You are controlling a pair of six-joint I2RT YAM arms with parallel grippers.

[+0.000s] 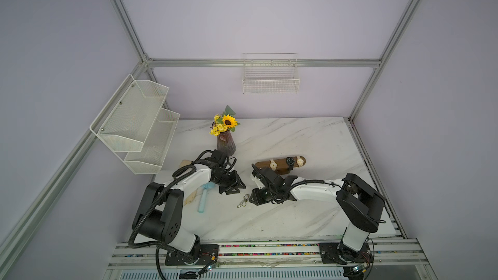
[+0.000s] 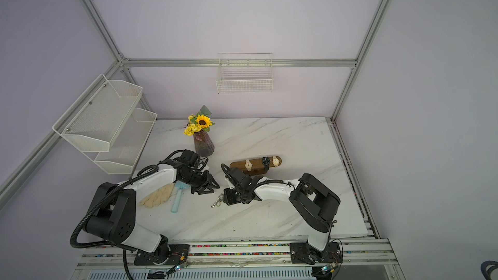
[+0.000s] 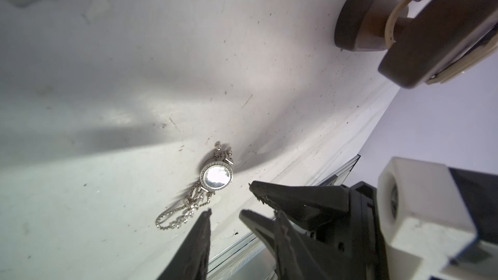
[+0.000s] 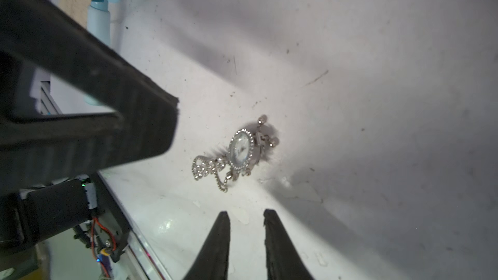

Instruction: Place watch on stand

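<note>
A silver watch with chain bracelet [image 3: 215, 175] [image 4: 240, 148] [image 1: 243, 200] lies face up on the table between the two grippers. The wooden watch stand [image 1: 280, 163] [image 3: 435, 28] holds several watches, behind my right gripper. My left gripper [image 1: 235, 187] hovers left of and above the loose watch, open and empty. My right gripper [image 1: 255, 196] is just right of that watch, its fingers apart with nothing seen between them.
A vase of sunflowers [image 1: 225, 144] stands at the back left. A light blue tool [image 2: 177, 199] and tan gloves [image 2: 155, 196] lie at left. White wire shelves [image 1: 133, 124] hang on the left wall. The back right of the table is clear.
</note>
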